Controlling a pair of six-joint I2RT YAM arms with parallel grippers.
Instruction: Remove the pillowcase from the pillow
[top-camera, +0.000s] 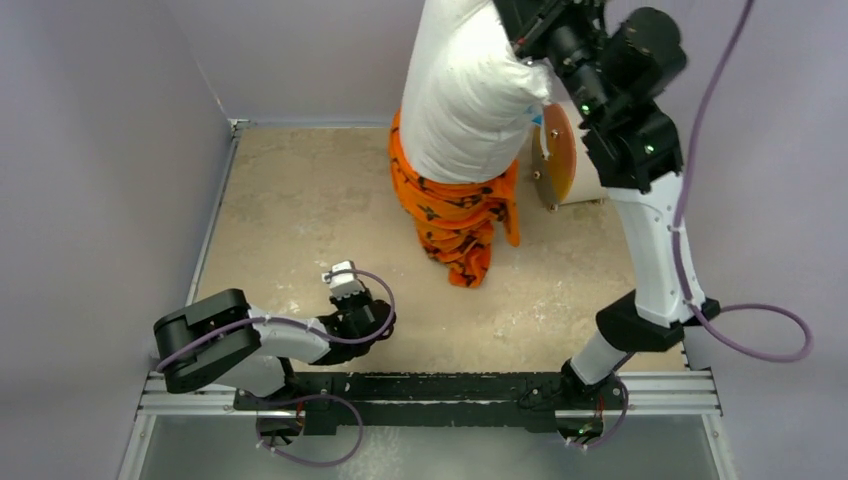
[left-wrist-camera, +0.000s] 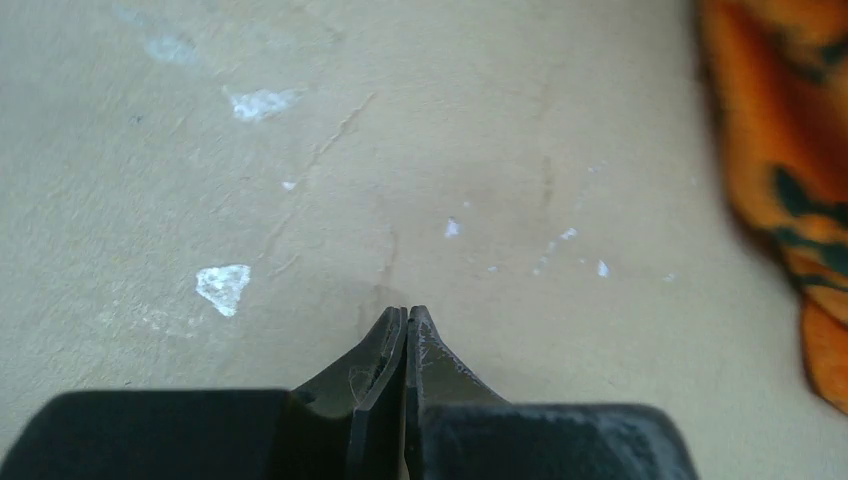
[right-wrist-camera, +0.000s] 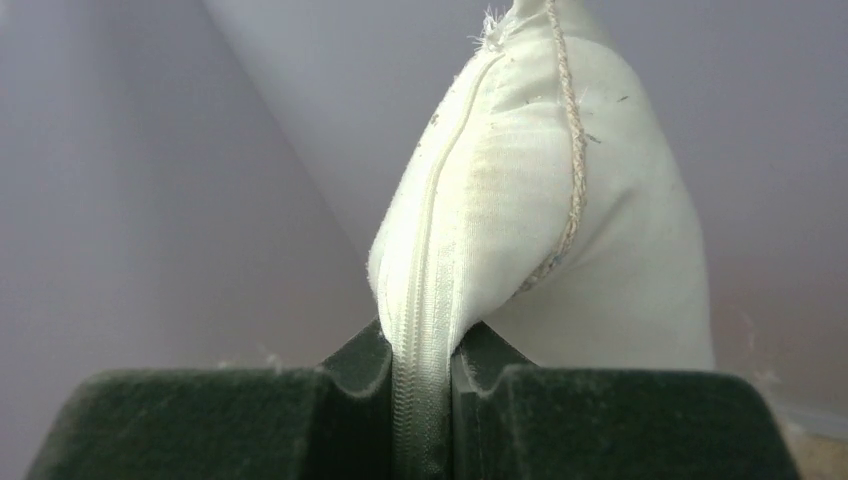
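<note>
The white pillow hangs at the back of the table in the top view, lower end inside the orange pillowcase. Dark flower shapes pattern the pillowcase, which droops in folds below the pillow. In the right wrist view my right gripper is shut on the zippered edge of the pillow. My left gripper is shut with nothing between its fingertips, over bare tabletop. The pillowcase appears at the right edge of the left wrist view, apart from those fingers. In the top view the left fingertips are hard to make out.
A cream container with an orange end stands at the back right, behind the right arm. Bare tabletop spreads across the left, and more lies front right. Grey walls enclose the sides and back.
</note>
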